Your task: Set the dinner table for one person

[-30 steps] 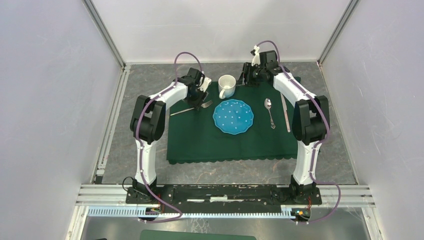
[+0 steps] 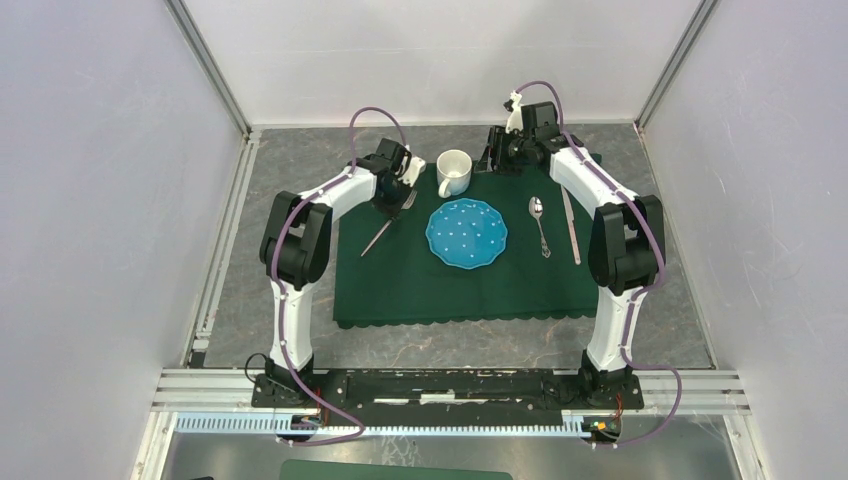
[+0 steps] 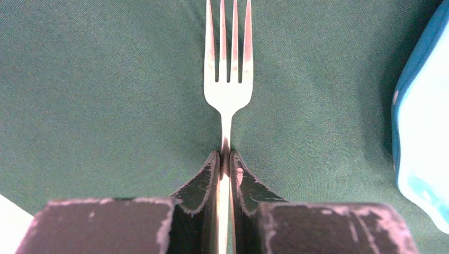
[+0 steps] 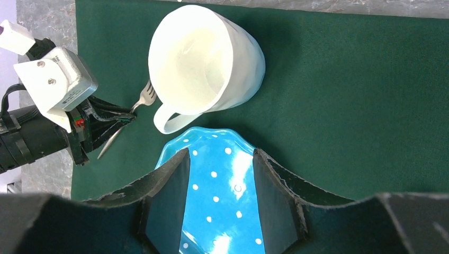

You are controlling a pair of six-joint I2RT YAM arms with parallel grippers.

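A silver fork (image 3: 227, 98) lies along the green cloth, and my left gripper is shut on its handle just below the tines. From above, the fork (image 2: 376, 237) slants left of the blue dotted plate (image 2: 466, 233), tines toward the back. Behind the plate stands a white mug (image 2: 454, 172), upright, its handle toward the front. My right gripper is part open with nothing between its fingers; it hovers to the right of the mug. Right of the plate lie a spoon (image 2: 540, 226) and, farther right, a knife (image 2: 571, 226), its far end hidden by my right arm.
The green placemat (image 2: 465, 300) is bare along its front. Grey table surface (image 2: 450, 347) shows around it. In the right wrist view, the mug (image 4: 198, 63) stands close to the plate's edge (image 4: 212, 132) and near the fork's tines.
The fork has turned in my left gripper's hold, from nearly crosswise to a steep slant, its handle end swinging toward the front. Plate, mug, spoon and knife are unmoved; the right arm barely shifted.
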